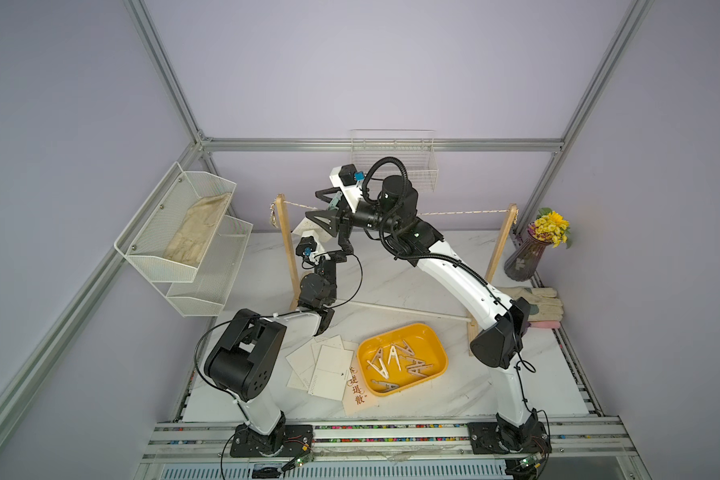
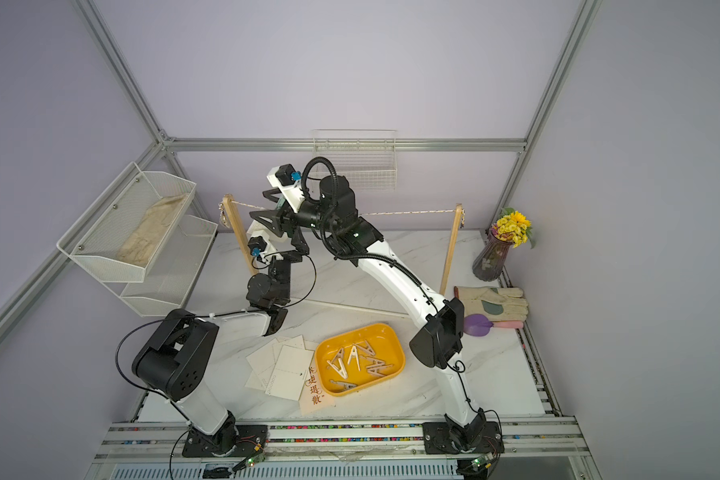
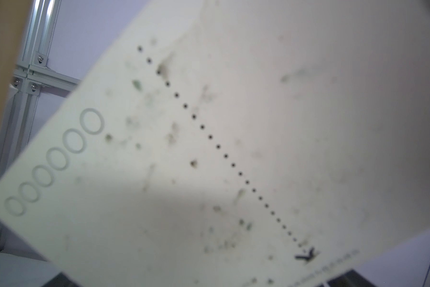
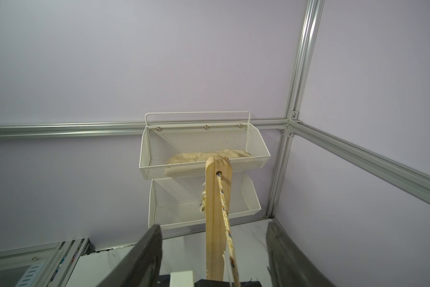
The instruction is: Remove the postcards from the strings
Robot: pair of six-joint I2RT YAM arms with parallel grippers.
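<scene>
A pale postcard (image 3: pixel 128 191), tilted and printed with a row of circles and a dotted line, fills most of the left wrist view. My left gripper is open, and its two dark fingertips peek out at the bottom edge past the card. Whether the card touches them is hidden. In the right wrist view the string (image 4: pixel 226 224) runs down from a wooden post (image 4: pixel 217 201). My right gripper stands with its fingers apart on either side of it. Something white (image 4: pixel 181 278) shows low in that view, partly cut off.
Several postcards (image 1: pixel 330 372) lie on the table at front. Beside them an orange tray (image 1: pixel 436 376) holds several clothespins. The far post (image 1: pixel 500 244), a flower vase (image 1: pixel 528 256) and gloves (image 1: pixel 544 304) are to the right; mesh baskets (image 1: pixel 215 272) hang left.
</scene>
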